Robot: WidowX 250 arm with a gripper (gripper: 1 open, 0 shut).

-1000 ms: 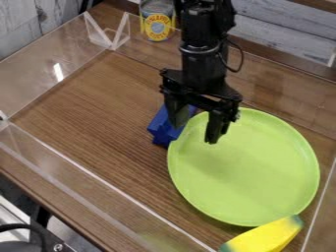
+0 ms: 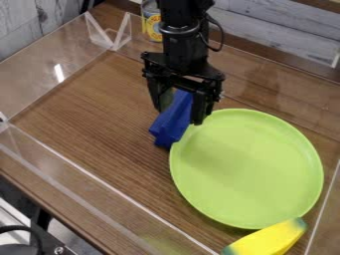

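The black robot arm hangs from the top middle of the camera view, its open gripper (image 2: 181,106) pointing down over a blue object (image 2: 170,125). The fingers straddle the upper part of that object; whether they touch it is unclear. A large light green plate (image 2: 248,180) fills the lower right, with the blue object lying along its left edge.
A yellow object (image 2: 269,238) lies at the bottom right by the plate. A can (image 2: 151,17) stands at the back. Clear plastic walls edge the wooden table (image 2: 93,129), whose left part is free.
The arm and gripper have moved left and a little up, from over the plate's upper edge to above the blue object.
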